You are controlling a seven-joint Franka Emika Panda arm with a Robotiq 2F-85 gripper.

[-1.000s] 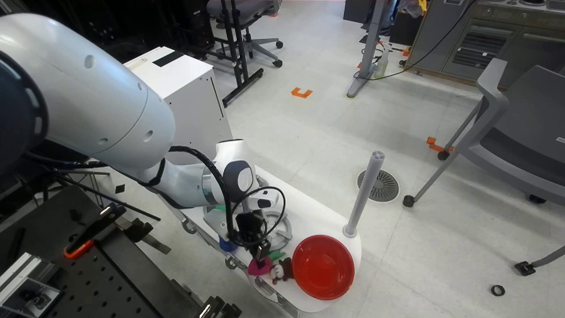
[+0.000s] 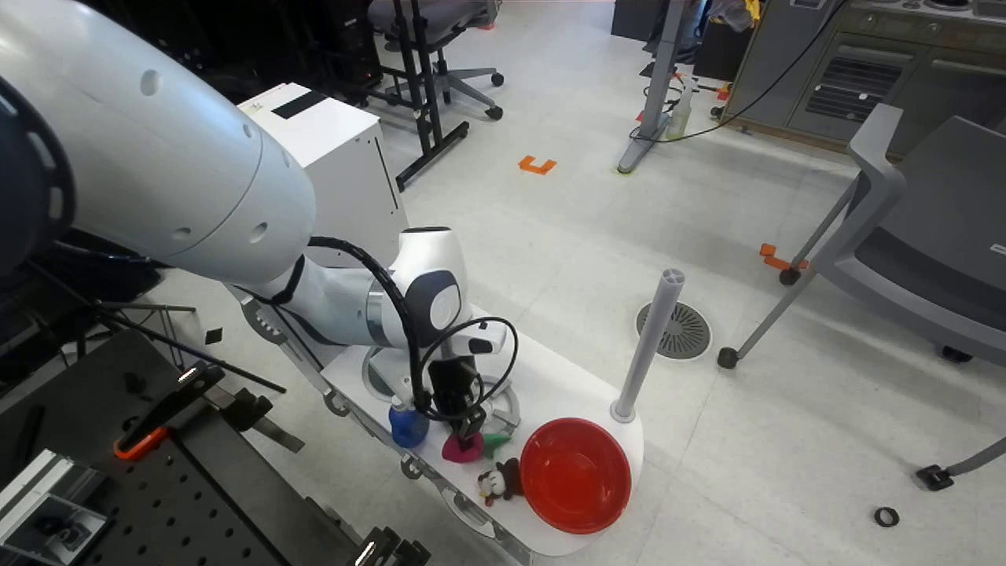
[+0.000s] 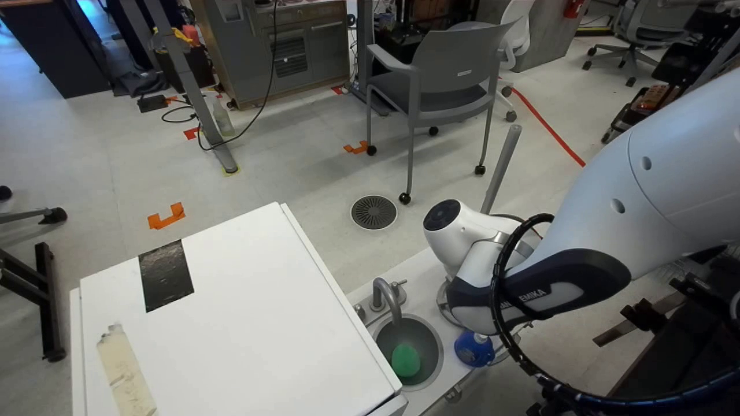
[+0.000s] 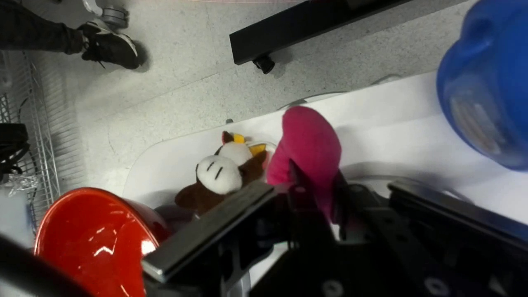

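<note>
A soft pink object (image 4: 310, 141), rounded at its top, stands out between the fingers of my gripper in the wrist view, and the fingers are shut on it. In exterior view 1 the pink object (image 2: 459, 450) shows under my gripper (image 2: 467, 438), over the white counter. I cannot tell exactly how high it hangs. A brown and white plush toy (image 4: 219, 174) lies between it and the red bowl (image 4: 101, 242). In exterior view 2 the arm hides the gripper and the pink object.
A green part of the held object (image 2: 495, 442) sits right beside the pink one. The blue container (image 2: 408, 426) stands close on the other side. In the sink (image 3: 435, 343) sits a green item (image 3: 406, 360). A grey post (image 2: 648, 344) rises at the counter's (image 2: 556, 377) corner.
My gripper and the pink object have moved a little away from the plush toy and up in exterior view 1. More of the blue container shows. The bowl has stayed put.
</note>
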